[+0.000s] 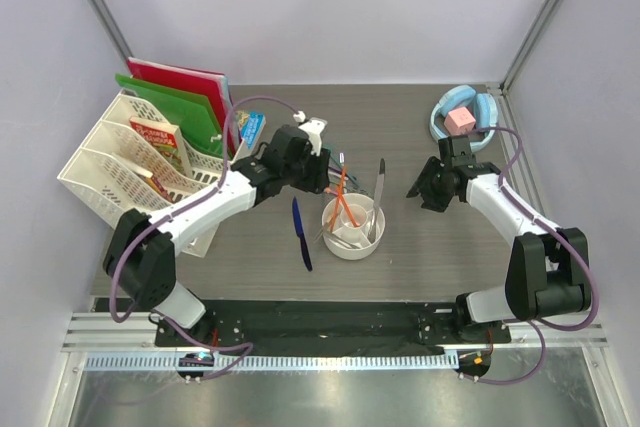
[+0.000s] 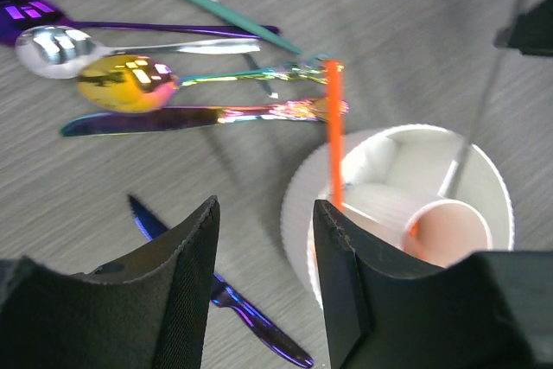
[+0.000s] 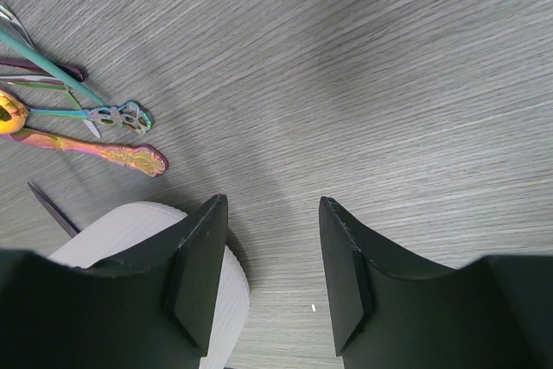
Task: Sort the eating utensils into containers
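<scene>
The round white container [image 1: 352,251] stands mid-table, divided inside, with orange utensils [image 1: 345,204] and a silver knife [image 1: 379,185] upright in it. My left gripper is open beside its rim, nothing between the fingers. Below those fingers a dark blue knife [image 2: 259,321] lies on the table. The left wrist view also shows loose utensils: a teal utensil [image 2: 203,2], a purple spoon [image 2: 34,16], a silver spoon [image 2: 65,49], a gold spoon [image 2: 130,84] and a rainbow-handled knife [image 2: 173,119]. My right gripper hangs right of the container, open and empty.
At the left a white rack [image 1: 90,182] holds folders and books. Blue headphones [image 1: 484,109] with a pink block [image 1: 460,121] lie at the back right. Bare table [image 1: 400,247] extends right of the container.
</scene>
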